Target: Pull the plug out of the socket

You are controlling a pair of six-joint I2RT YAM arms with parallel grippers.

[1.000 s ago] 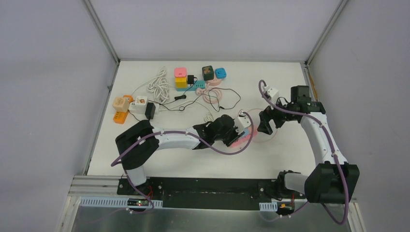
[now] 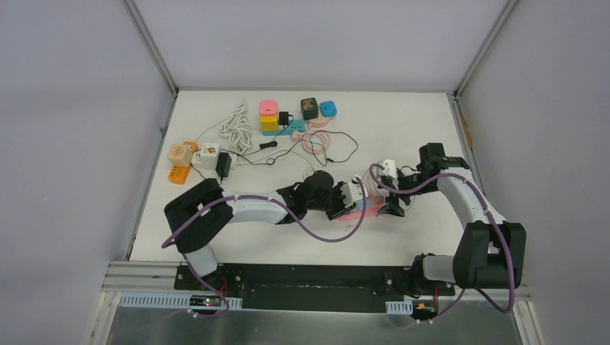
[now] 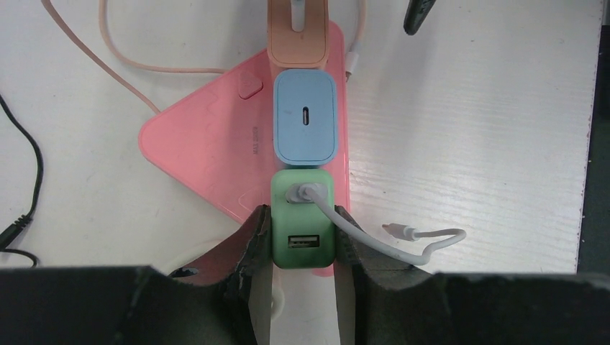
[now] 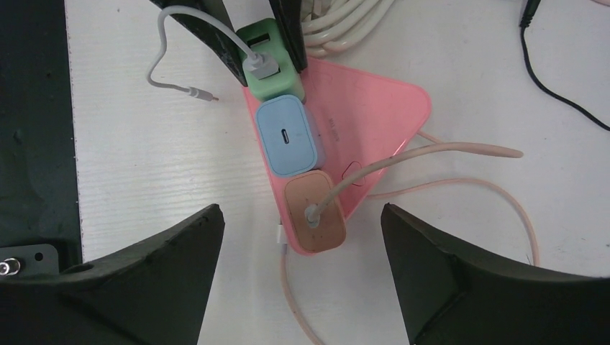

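Observation:
A pink triangular power strip (image 3: 201, 144) holds a row of three plugs: a green charger (image 3: 303, 215) with a white cable, a blue charger (image 3: 305, 122) and a peach charger (image 4: 325, 198) with a pale cable. My left gripper is shut on the green charger. The right gripper stands part open over the peach end of the strip, its fingers on either side of that charger and apart from it.
More strips, chargers and coiled cables lie at the back and left of the table (image 2: 180, 237). The table's front edge is bare. Loose cables loop around the pink strip.
The right arm has moved left and down to the peach end of the strip. My left gripper has shifted slightly with the strip in the top view.

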